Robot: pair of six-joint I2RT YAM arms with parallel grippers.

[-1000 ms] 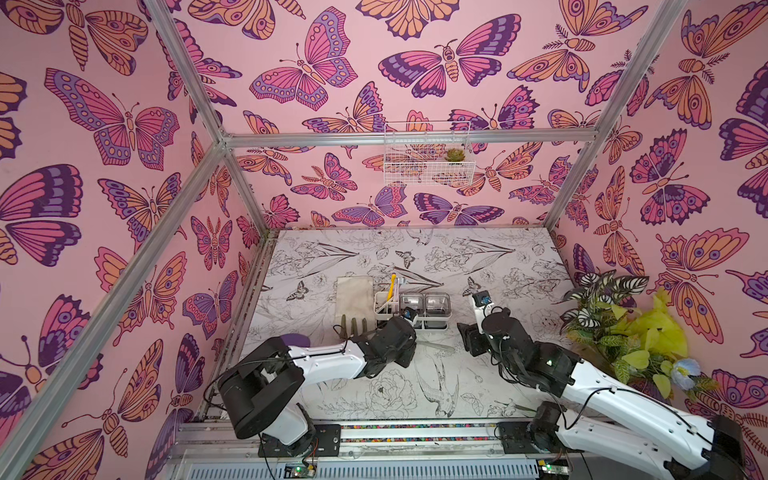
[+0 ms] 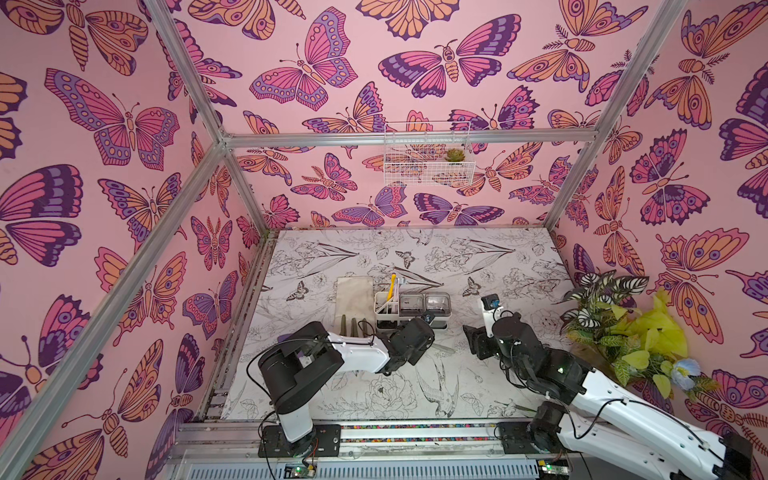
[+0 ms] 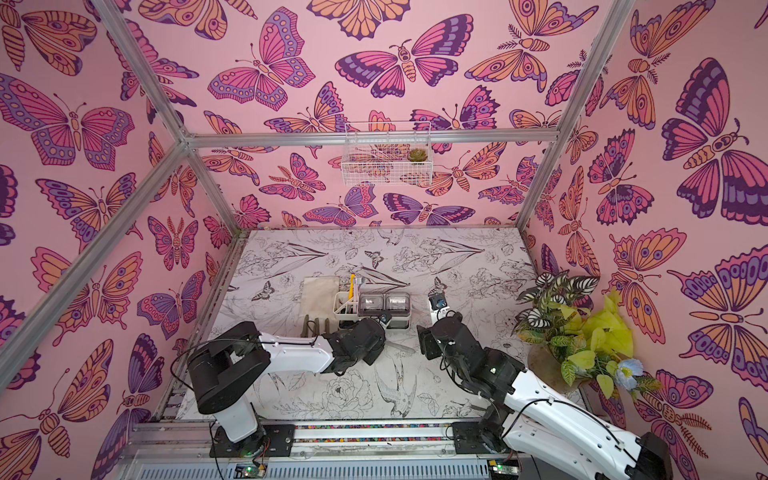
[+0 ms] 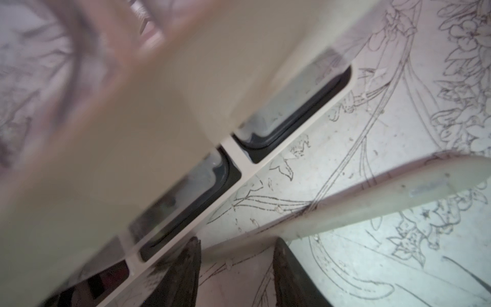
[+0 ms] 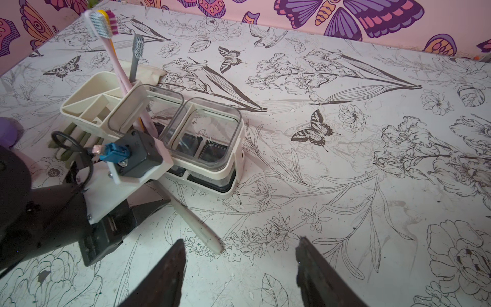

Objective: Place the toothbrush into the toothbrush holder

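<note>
A pale grey-green toothbrush (image 5: 197, 225) lies on the table in front of the cream toothbrush holder (image 5: 232, 184); its head is hidden behind my left arm. My left gripper stands open over it, the handle crossing the gap near the fingertips (image 4: 191, 253). Whether the fingers touch it I cannot tell. In the holder's left part stand a pink toothbrush (image 5: 115, 58), a grey one (image 5: 136, 53) and a yellow one (image 3: 352, 284). My right gripper is open to the right of the holder, nothing between its fingers.
Clear lidded boxes (image 5: 207, 135) fill the holder's right part. A beige cloth (image 2: 354, 297) with several utensils lies to the left. Plants (image 2: 632, 336) stand at the right edge. The table's (image 5: 347, 204) right half is mostly free.
My left gripper has moved to the right, along the front of the holder and over the toothbrush. The right gripper has shifted slightly to the right.
</note>
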